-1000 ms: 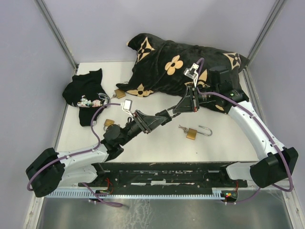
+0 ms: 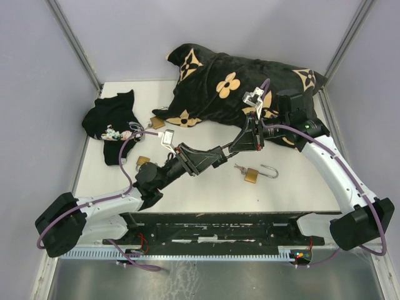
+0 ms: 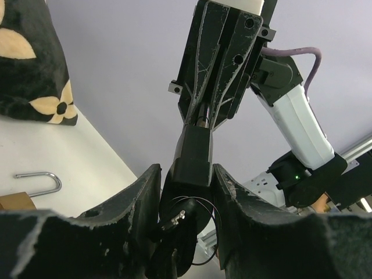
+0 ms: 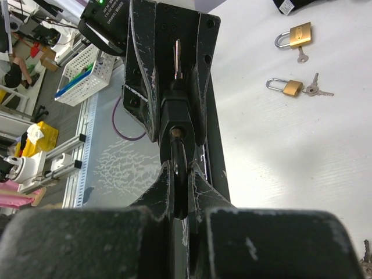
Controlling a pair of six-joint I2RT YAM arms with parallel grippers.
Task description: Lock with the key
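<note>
A black padlock (image 3: 195, 154) is held between my two grippers above the middle of the table. My left gripper (image 2: 217, 155) is shut on its body; in the left wrist view a thin wire ring and a small silver key-like piece (image 3: 173, 222) show at the near end. My right gripper (image 2: 232, 149) is shut on the dark curved shackle (image 4: 179, 165), seen edge-on. This shackle meets the body at a brass-coloured opening. At the body's far end in the right wrist view, a slim metal piece (image 4: 177, 58) sticks out between the left fingers. How deep the shackle sits cannot be told.
A brass padlock body (image 2: 251, 175) lies with keys at its left and a loose metal shackle (image 2: 270, 172) at its right. Brass padlocks (image 2: 157, 122) also lie on the left side. Dark patterned fabric (image 2: 225, 81) covers the back; a black cloth (image 2: 111, 115) lies at left.
Both grippers have shifted very slightly to the right, with the padlock between them. Neither has visibly let go, and the objects on the table lie as before.
</note>
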